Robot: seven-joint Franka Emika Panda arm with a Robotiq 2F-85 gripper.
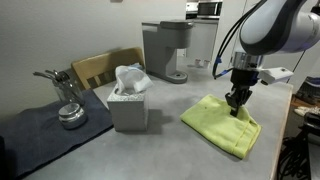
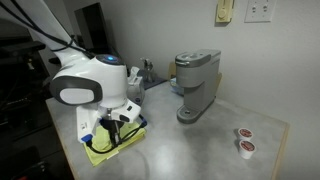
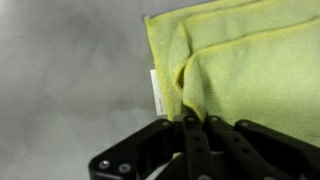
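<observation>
A yellow-green cloth point(image 1: 215, 125) lies on the grey table at the right in exterior view 1. My gripper point(image 1: 236, 109) is down at the cloth, shut on a pinched fold of it. In the wrist view, the fold of the cloth point(image 3: 190, 75) rises in a ridge to the gripper, and a small white tag point(image 3: 157, 92) sticks out from the cloth's left edge. From exterior view 2, the arm hides most of the cloth point(image 2: 97, 135) and the fingertips.
A white tissue box point(image 1: 128, 108) stands left of the cloth. Behind is a grey coffee machine point(image 1: 165, 48). A metal canister point(image 1: 70, 105) sits on a dark mat point(image 1: 45, 135) at far left. Two small cups point(image 2: 246, 148) are at the right in exterior view 2. The front middle of the table is clear.
</observation>
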